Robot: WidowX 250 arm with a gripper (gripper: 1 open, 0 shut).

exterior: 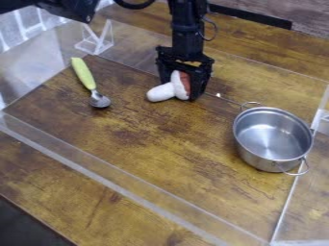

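The black gripper (183,77) reaches down from the top centre of the view, its fingers low over a white plush-like object (166,92) with a reddish part between them. The fingers surround that object; whether they are closed on it I cannot tell.
A spoon with a pale green handle (83,73) lies at the left. A steel pot (270,138) stands at the right. The front of the wooden table (129,183) is clear, and clear panels or edges border the area.
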